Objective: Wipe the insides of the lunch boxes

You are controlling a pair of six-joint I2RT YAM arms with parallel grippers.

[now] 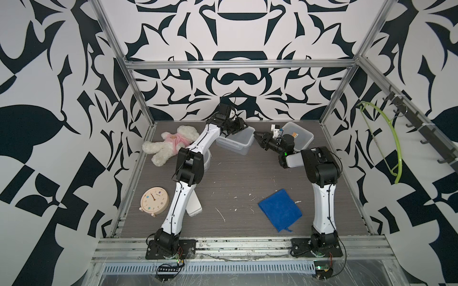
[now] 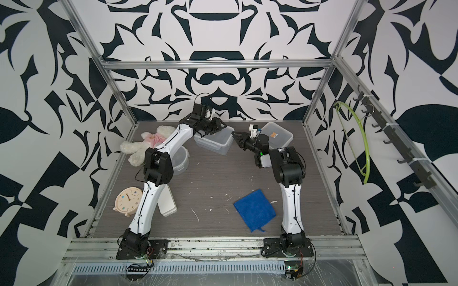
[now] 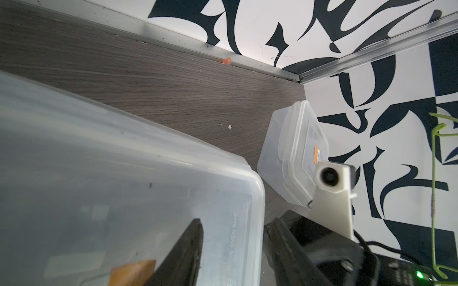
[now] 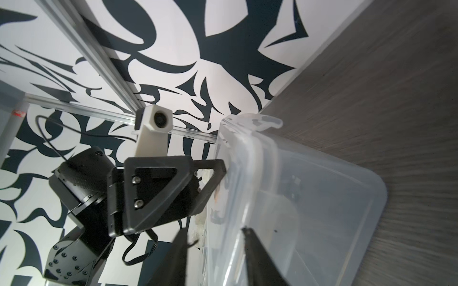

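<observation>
A clear plastic lunch box [image 1: 238, 143] sits near the back wall, at a slant. At its far rim my left gripper [image 1: 242, 125] is part open; in the left wrist view the box's end rim passes between its fingers, with no grip showing. Just off the box's right end is my right gripper [image 1: 258, 137], also part open, its fingers [image 4: 260, 259] on either side of the box edge in the right wrist view. A second clear box [image 1: 305, 136] with an orange label stands at the back right. The blue cloth [image 1: 280, 210] lies flat at the front right.
A round clear container [image 2: 180, 160] stands partly behind the left arm. A teddy bear [image 1: 168, 145] lies at the back left, a round clock [image 1: 154, 200] and a white case [image 1: 193, 204] at the front left. The middle of the table holds only small scraps.
</observation>
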